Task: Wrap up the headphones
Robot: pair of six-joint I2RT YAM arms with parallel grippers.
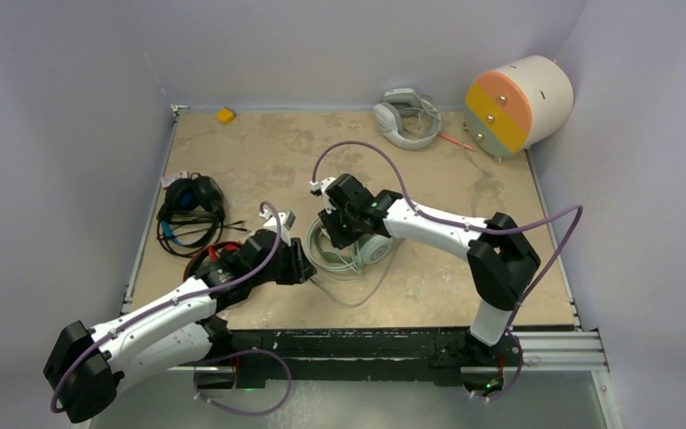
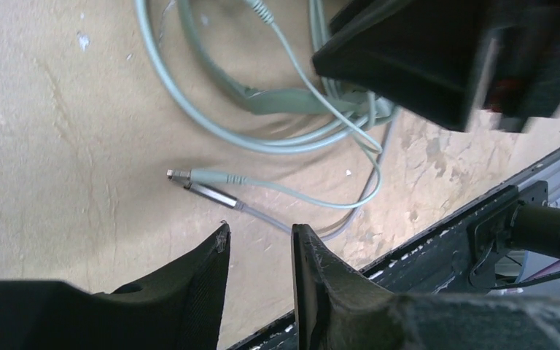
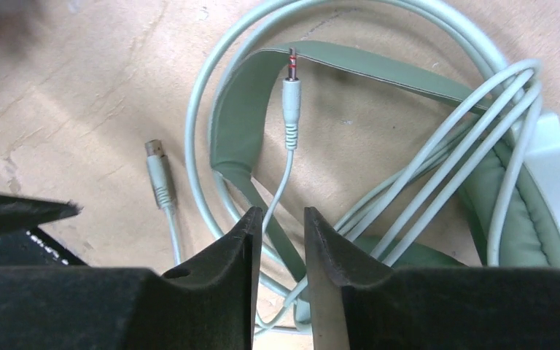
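Pale green headphones (image 1: 373,248) lie at mid table with cable coiled around the band and looped across it; the band (image 3: 379,69) shows from above in the right wrist view. A jack plug (image 3: 291,102) lies inside the coil, a USB plug (image 3: 159,175) outside it. In the left wrist view two plug ends (image 2: 211,177) lie side by side above my left gripper, whose fingers stand apart, empty. My right gripper is over the coil, fingers apart, with cable visible below; nothing appears held.
Black headphones (image 1: 195,201) and red headphones are at left. Other white headphones (image 1: 391,125), a striped drum (image 1: 514,107) and a small yellow block (image 1: 226,115) are at the back. The right of the table is fairly clear.
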